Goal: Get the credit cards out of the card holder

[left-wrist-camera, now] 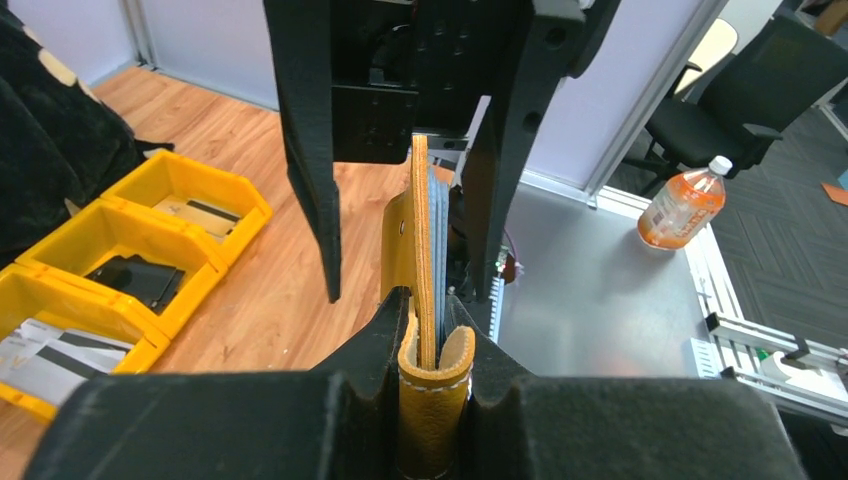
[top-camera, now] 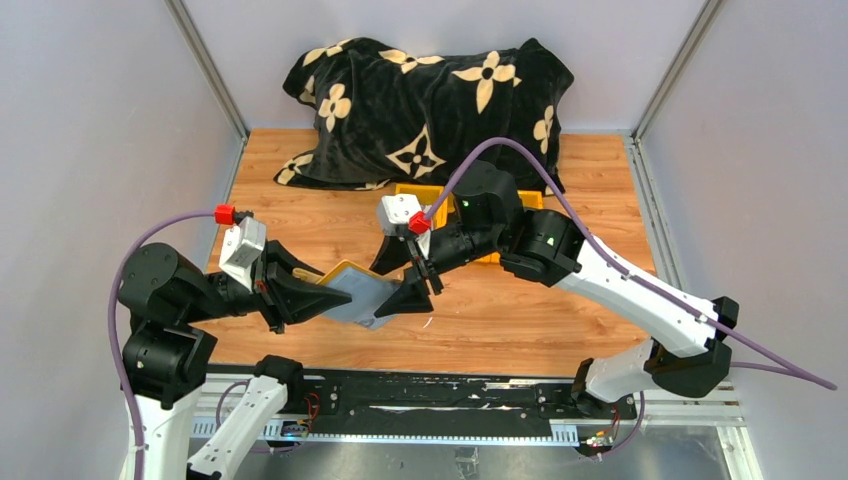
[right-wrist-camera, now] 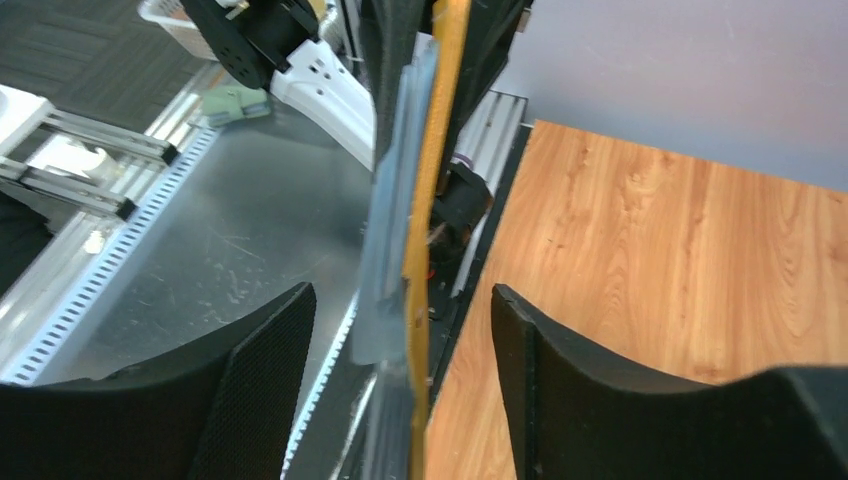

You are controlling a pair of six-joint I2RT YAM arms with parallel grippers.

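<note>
The card holder [left-wrist-camera: 399, 245], mustard-yellow leather with greyish-blue sleeves [top-camera: 362, 293], stands on edge in the air between both arms. Its folded lower part is pinched in my left gripper, shut on it. From the other side comes my right gripper, its fingers apart. In the right wrist view the holder's sleeves and yellow cover run through that gap, with clear space between the leather and the right-hand finger [right-wrist-camera: 512, 325]. Whether cards sit inside the sleeves is hard to tell.
A yellow bin [left-wrist-camera: 215, 262] with three compartments stands on the wooden table [top-camera: 300, 225], holding white, black and tan flat items. My right arm hides much of it from above. A black patterned blanket [top-camera: 440, 110] lies behind. The table's front is clear.
</note>
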